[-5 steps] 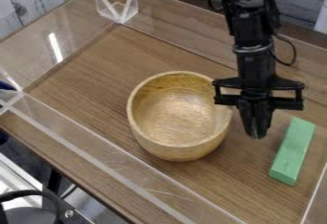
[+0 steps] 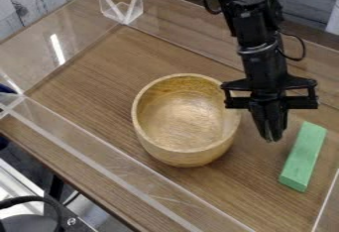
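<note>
The black robot arm reaches down from the top, its gripper (image 2: 273, 127) low over the table just right of a round wooden bowl (image 2: 185, 127). The gripper looks shut, with nothing visible between its fingers. A green rectangular block (image 2: 303, 159) lies on the table to the right of the gripper and a little below it.
The wooden table (image 2: 93, 58) is mostly bare to the left of and behind the bowl. A clear angular object (image 2: 121, 5) stands at the back left. Dark cables or hardware (image 2: 34, 216) are at the bottom-left corner.
The gripper has shifted very slightly; the bowl and green block have not moved.
</note>
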